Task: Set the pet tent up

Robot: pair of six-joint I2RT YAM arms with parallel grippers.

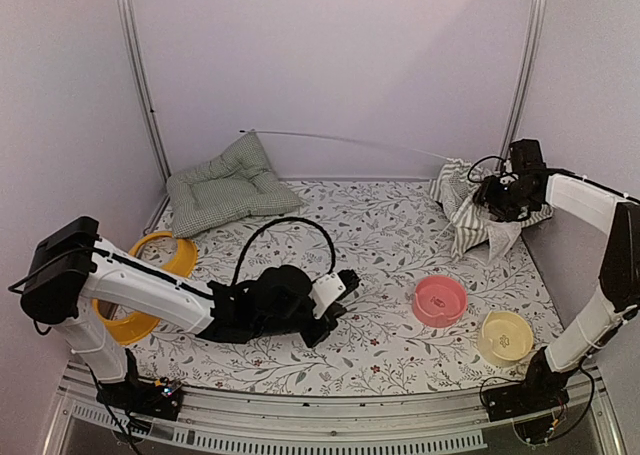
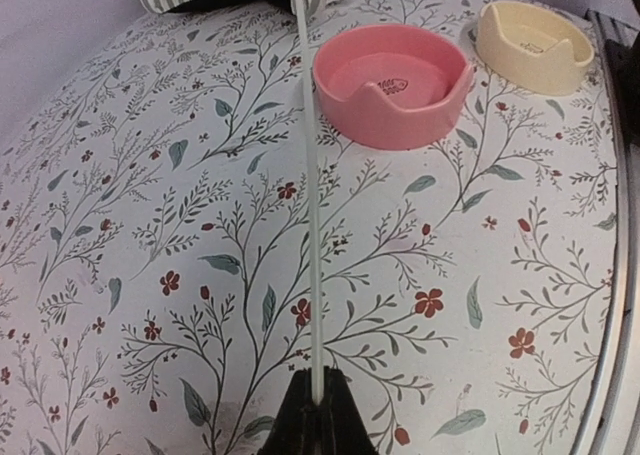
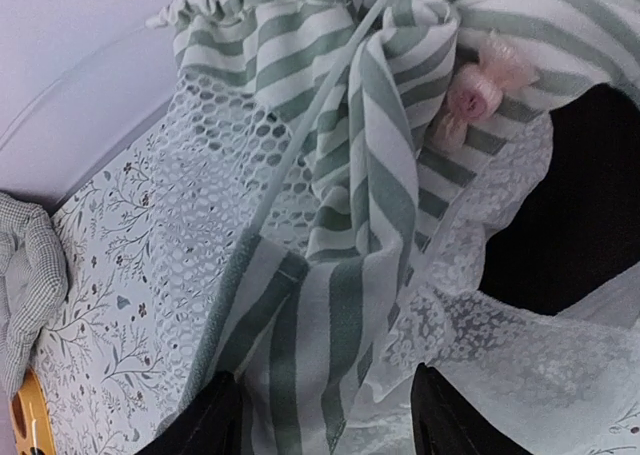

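Observation:
The green-and-white striped tent cloth [image 1: 466, 210] lies bunched at the back right, a pale pole [image 1: 330, 138] reaching left from it. In the right wrist view, the pole [image 3: 325, 100] enters a striped sleeve [image 3: 315, 325]. My right gripper stands open over this cloth; the sleeve passes between the fingers, close to the left one, with a gap towards the right one. In the left wrist view, my left gripper is shut on the end of a thin white rod [image 2: 312, 225] that stretches toward the cloth. Against the patterned floor, that rod hardly shows from above.
A checked cushion [image 1: 225, 187] lies at the back left, near a yellow ring-shaped piece [image 1: 130, 325] partly behind the left arm. The pink bowl [image 1: 440, 301] and cream bowl [image 1: 505, 338] stand at the front right. Floor between the cushion and bowls is mostly clear.

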